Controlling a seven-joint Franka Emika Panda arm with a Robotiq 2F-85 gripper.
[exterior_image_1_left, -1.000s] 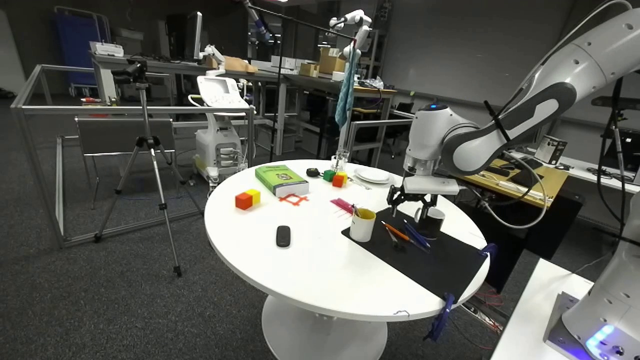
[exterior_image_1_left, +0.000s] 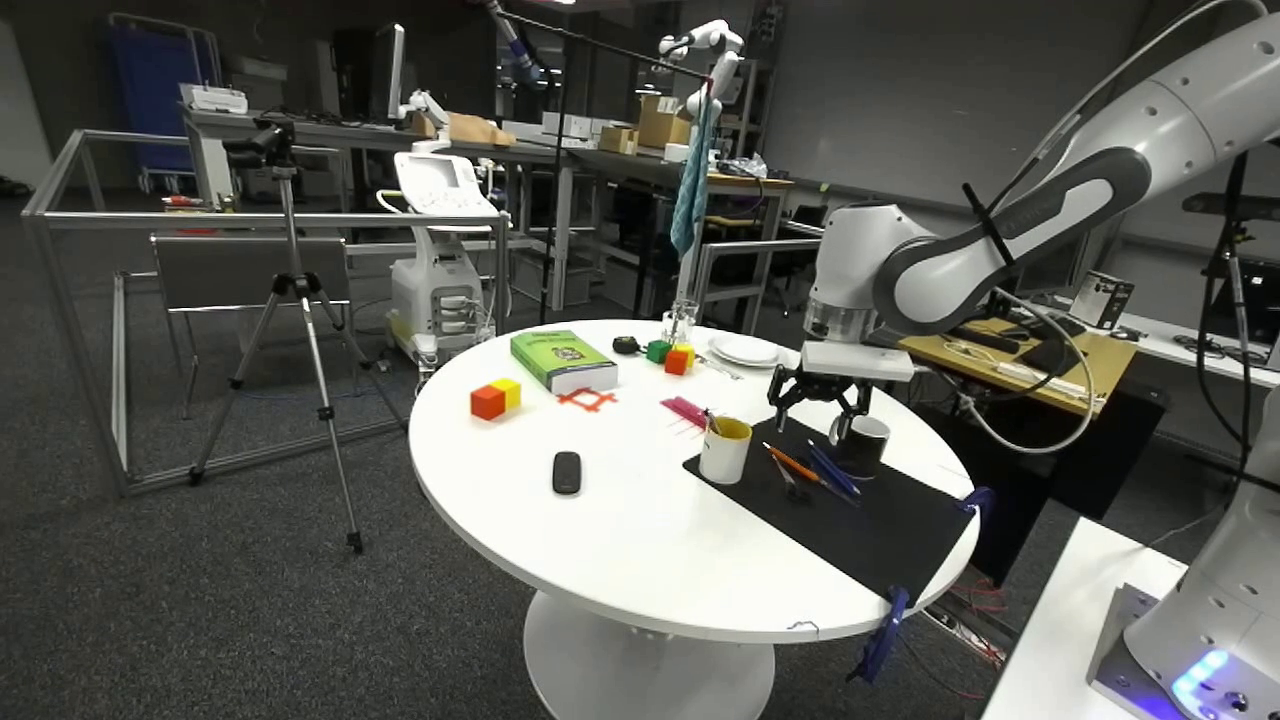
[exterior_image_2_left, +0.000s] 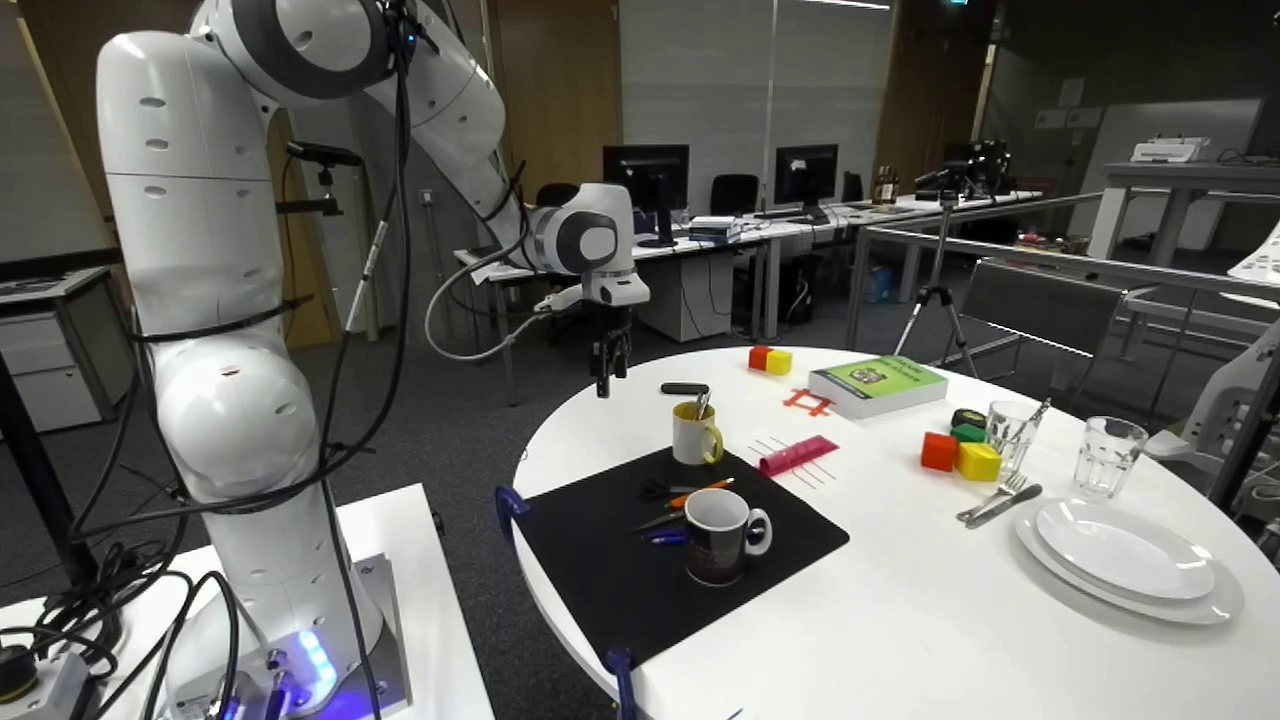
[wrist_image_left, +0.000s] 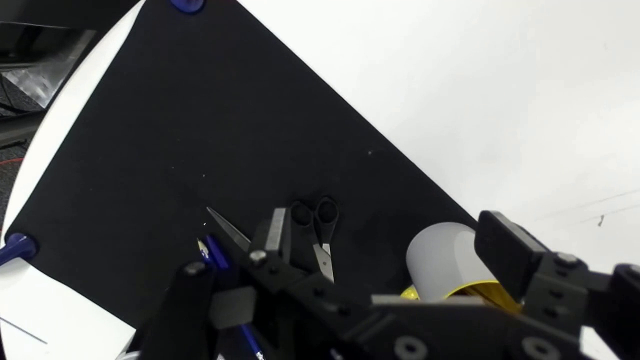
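Above the black mat (wrist_image_left: 180, 120) my gripper (exterior_image_1_left: 811, 422) hangs open, its fingers wide apart with nothing held. In the wrist view, the scissors (wrist_image_left: 324, 255) lie below the gap and the white mug with a yellow inside (wrist_image_left: 441, 252) is close by one finger (wrist_image_left: 507, 249). Blue pens (wrist_image_left: 217, 252) show near the other finger, partly covered by it. A black-and-white mug (exterior_image_2_left: 716, 540) stands upright on the mat. Between the two mugs lie the pens, including an orange one (exterior_image_1_left: 792, 462). The yellow-lined mug holds some utensils (exterior_image_2_left: 702, 406).
On the round white table (exterior_image_1_left: 648, 516) are a green book (exterior_image_1_left: 564, 360), coloured blocks (exterior_image_1_left: 488, 402), a dark mouse-like object (exterior_image_1_left: 566, 472), a pink object (exterior_image_2_left: 798, 455), glasses (exterior_image_2_left: 1014, 434) and plates (exterior_image_2_left: 1128, 550). Blue clamps (exterior_image_1_left: 888, 630) grip the mat's edge. The table's near-left area is clear.
My gripper has shifted slightly left and up in the first exterior view, and the wrist has tilted a little. The table objects have not visibly moved.
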